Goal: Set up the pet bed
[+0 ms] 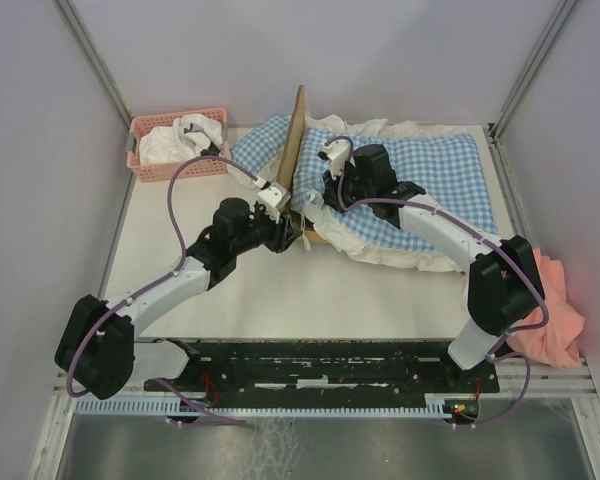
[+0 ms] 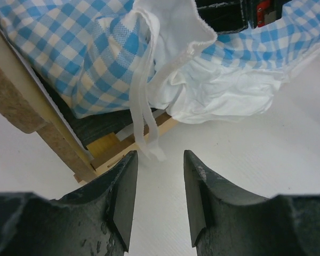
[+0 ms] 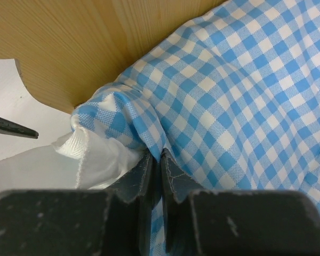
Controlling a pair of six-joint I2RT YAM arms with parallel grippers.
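A blue-and-white checked sheet (image 1: 420, 185) with a white border covers most of the wooden pet bed, whose upright end board (image 1: 293, 140) stands at its left. Gathered cloth is pinched in my right gripper, near the bed's front left corner. In the left wrist view a narrow white strap-like tail (image 2: 141, 120) hangs from the bunched cloth over the front rail (image 2: 165, 124). My left gripper faces that tail with its fingers apart; the tail's end shows above the gap, and I see no cloth clamped between them.
A pink basket (image 1: 145, 172) holding white cloth sits at the back left, with a small checked pillow (image 1: 260, 145) beside the end board. Pink cloth (image 1: 555, 315) lies at the right edge. The front of the table is bare.
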